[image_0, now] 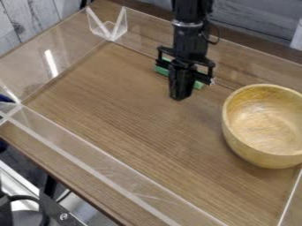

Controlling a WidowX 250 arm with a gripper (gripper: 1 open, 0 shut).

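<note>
My black gripper (182,86) hangs from the top centre of the view, low over a green block (199,83) on the wooden table (118,150). The gripper covers much of the block, which shows around it at both sides. The fingertips appear close together; whether anything is between them cannot be made out.
A large tan bowl (262,128) sits at the right. Clear plastic pieces stand at the back left corner and along the left edge. Black cables lie beyond the table at bottom left. The middle and front of the table are clear.
</note>
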